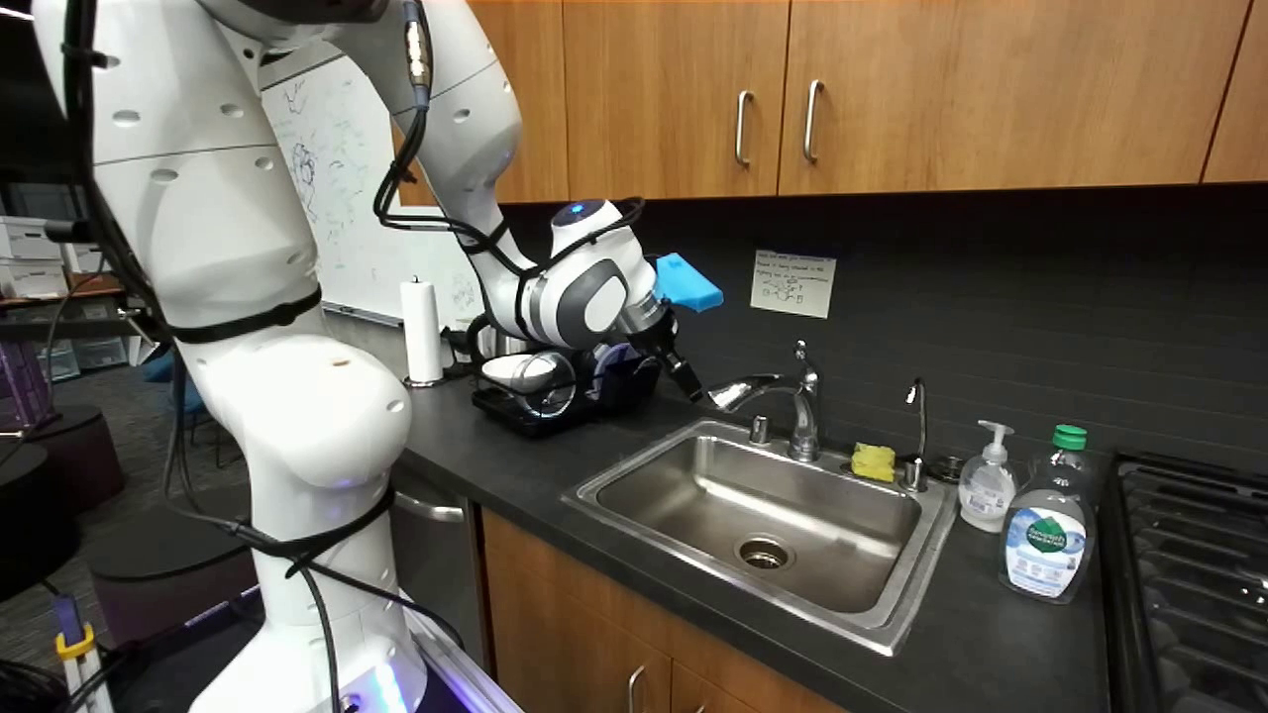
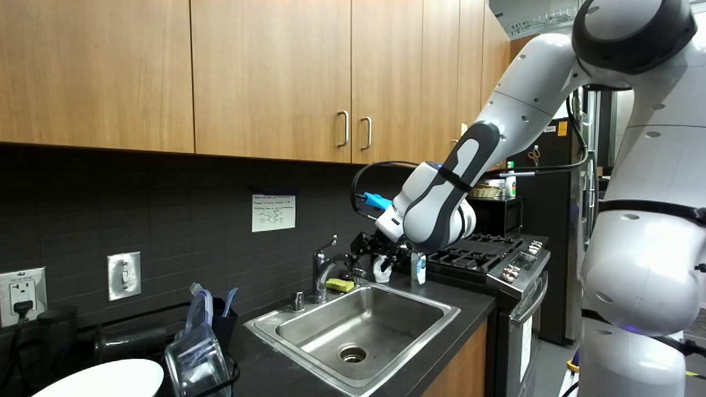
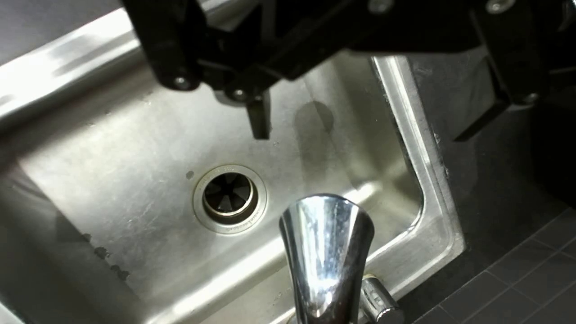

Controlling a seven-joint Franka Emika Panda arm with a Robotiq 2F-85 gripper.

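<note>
My gripper is open, its two fingers spread wide with nothing between them. One dark fingertip [image 3: 260, 121] is over the sink basin in the wrist view; the other lies to the right, over the dark counter beyond the rim. In exterior view 1 the gripper's black end points downward near the outlet of the chrome faucet [image 1: 804, 410]; whether they touch is unclear. The faucet's spout [image 3: 326, 254] rises from below in the wrist view. The steel sink [image 2: 278, 325] is empty, with its drain [image 3: 229, 195] uncovered.
A yellow sponge [image 1: 874, 461] sits behind the sink. To its right stand a soap pump [image 1: 987, 487] and a clear dish-soap bottle [image 1: 1048, 535], beside the stove [image 1: 1201, 570]. A loaded dish rack [image 2: 228, 380] occupies the counter's other side. Wooden cabinets [image 1: 678, 95] hang above.
</note>
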